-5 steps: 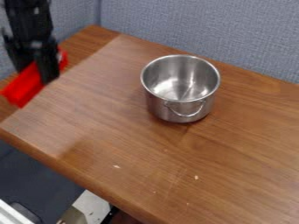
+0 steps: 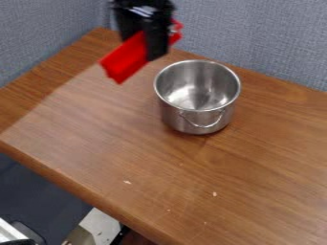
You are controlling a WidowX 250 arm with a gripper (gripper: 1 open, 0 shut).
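Note:
My dark gripper (image 2: 144, 29) hangs at the top centre, blurred, shut on a red block (image 2: 124, 59) that tilts below it and shows on both sides. The block is in the air, up and to the left of a steel pot (image 2: 197, 96) standing on the wooden table. The pot's inside looks empty.
The wooden table (image 2: 243, 191) is clear to the front and right of the pot and to the left. Grey padded walls stand behind. The table's front-left edge drops to a dark floor with some white objects at the lower left.
My gripper has risen from the left side and moved right with the red block, which is now close to the pot. The pot has not moved.

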